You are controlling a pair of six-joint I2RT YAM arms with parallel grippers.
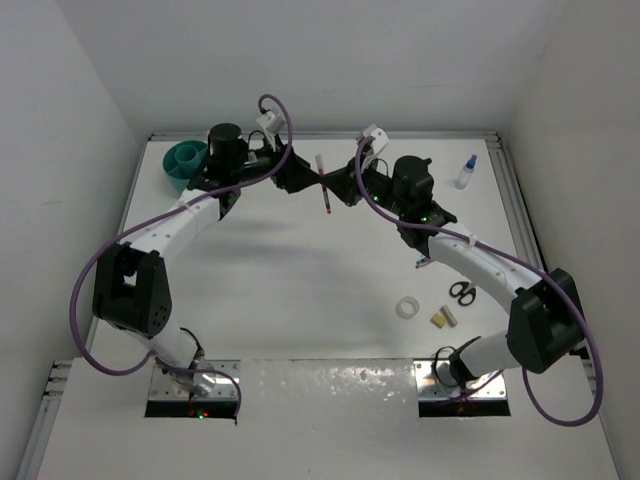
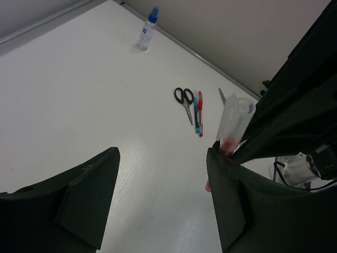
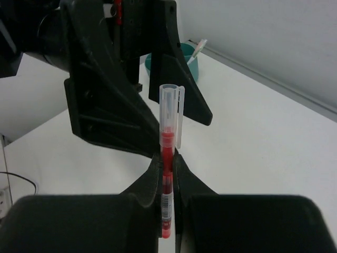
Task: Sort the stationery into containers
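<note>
A red pen with a clear cap [image 3: 167, 142] stands upright, held by my right gripper at the top center of the table. My left gripper is open right beside it; the pen appears at its right finger in the left wrist view, touching or just behind, I cannot tell. Teal containers [image 1: 183, 165] sit at the back left, one with a light item in it in the right wrist view. On the right lie scissors [image 2: 184, 97], pens [image 2: 200, 113], a tape roll [image 1: 407, 308] and small blocks [image 1: 438, 320].
A spray bottle [image 1: 465, 172] stands at the back right. The middle and left front of the white table [image 1: 270, 290] are clear. Both arms meet near the back middle, close together.
</note>
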